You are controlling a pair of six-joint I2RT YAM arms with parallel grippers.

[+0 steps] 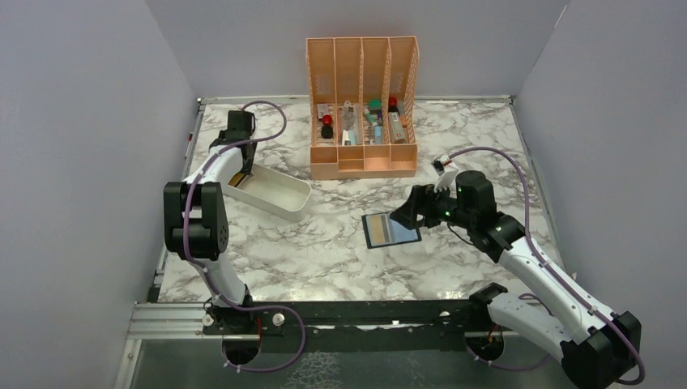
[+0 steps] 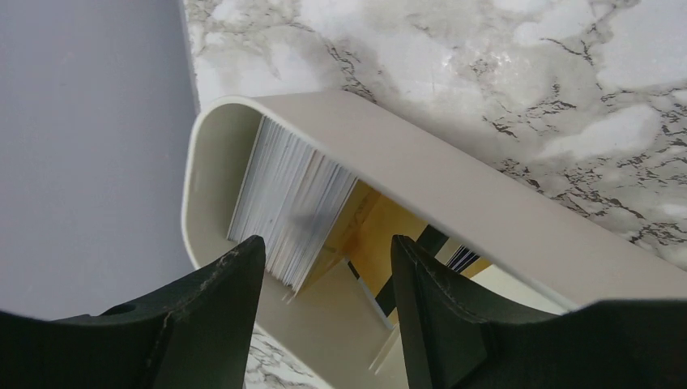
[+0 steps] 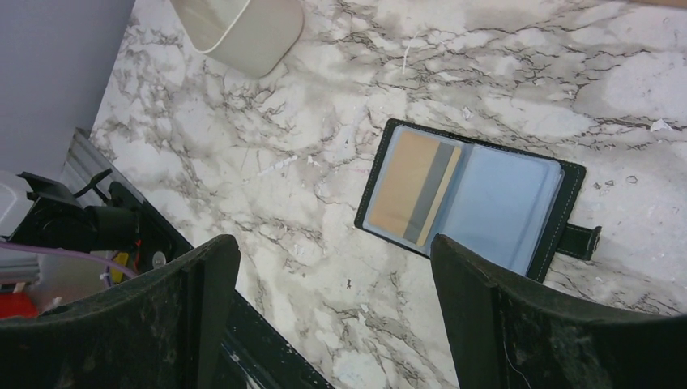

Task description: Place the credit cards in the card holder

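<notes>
My left gripper is open over the white bin, its fingers apart and nothing held between them. In the left wrist view a stack of white-edged cards [image 2: 296,194] stands on edge at the bin's far end. Beside the stack lie a few gold cards [image 2: 389,231] with dark stripes. The card holder [image 3: 470,194] lies spread open on the table, a gold card [image 3: 407,182] with a grey band in its left pocket and a light blue panel on its right. Above the holder, my right gripper is open and empty.
The white bin [image 1: 285,188] sits at the table's left. At the back, an orange organizer [image 1: 364,162] holds several small items in its compartments. Bare marble table [image 1: 308,259] lies between the bin and the holder.
</notes>
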